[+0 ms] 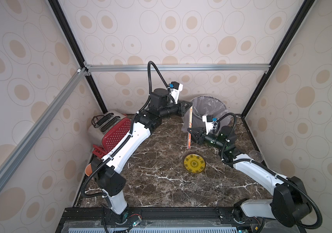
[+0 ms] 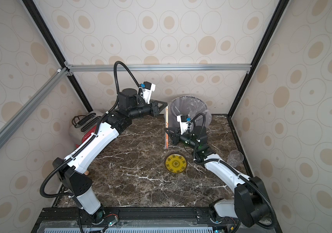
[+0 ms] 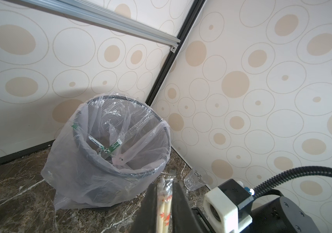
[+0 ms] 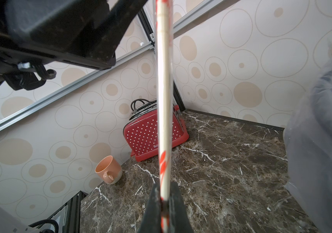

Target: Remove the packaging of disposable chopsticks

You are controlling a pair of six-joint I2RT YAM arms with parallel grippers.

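Note:
Wrapped chopsticks [image 4: 164, 116], with red print on a clear sleeve, stand upright between my two grippers above the table [image 1: 154, 182]. My right gripper [image 1: 190, 130] is shut on them below the middle, their lower end hanging free. My left gripper [image 2: 166, 104] is at their top end; in the left wrist view its fingertips are blurred around the wrapper's tip, and I cannot tell how far they are closed.
A lined bin [image 3: 107, 170] stands behind the grippers. A yellow plate [image 1: 194, 163] lies below them. A red toaster [image 4: 142, 136] and a peach mug [image 4: 109, 170] are at the left, a clear cup [image 2: 235, 158] at the right.

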